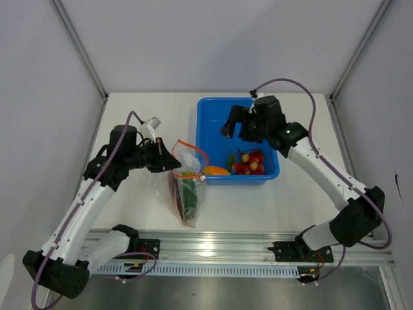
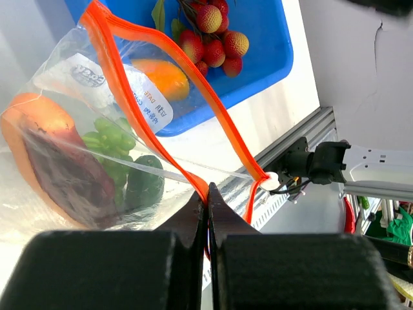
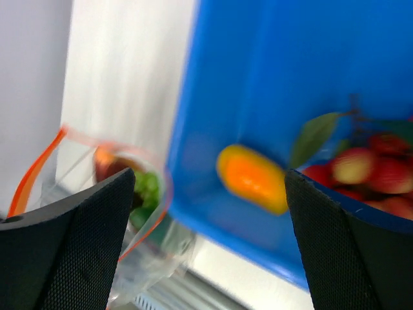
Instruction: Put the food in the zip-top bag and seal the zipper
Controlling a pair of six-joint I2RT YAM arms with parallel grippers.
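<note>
The clear zip bag (image 1: 188,197) with orange zipper hangs open from my left gripper, which is shut on its rim. Inside show a reddish-brown item (image 2: 68,168), green grapes (image 2: 106,145) and a dark green vegetable (image 2: 143,186). My right gripper (image 1: 239,124) is open and empty, over the blue bin (image 1: 213,123). The bin holds a yellow-orange item (image 3: 251,177) and red bumpy fruits (image 1: 251,165) with leaves. The right wrist view is blurred.
The white table (image 1: 129,200) is clear around the bin's right and front right. A metal rail (image 1: 206,237) runs along the front edge.
</note>
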